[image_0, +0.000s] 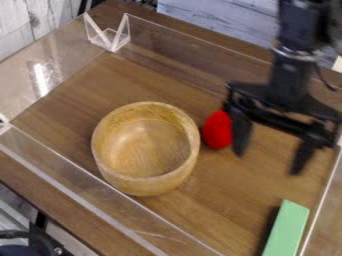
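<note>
My gripper (274, 135), a dark, motion-blurred shape, hangs in the right half of the camera view with its fingers spread open. Just left of it a red object (215, 131) sits on the wooden surface, partly hidden behind the gripper. A light wooden bowl (144, 150) stands left of centre, to the left of the red object. A green block (285, 244) lies at the lower right, below the gripper.
The wooden work surface (100, 80) has clear room at the upper left and between the bowl and the green block. Clear plastic edges border it on the left, with a small clear bracket (110, 32) at the upper left.
</note>
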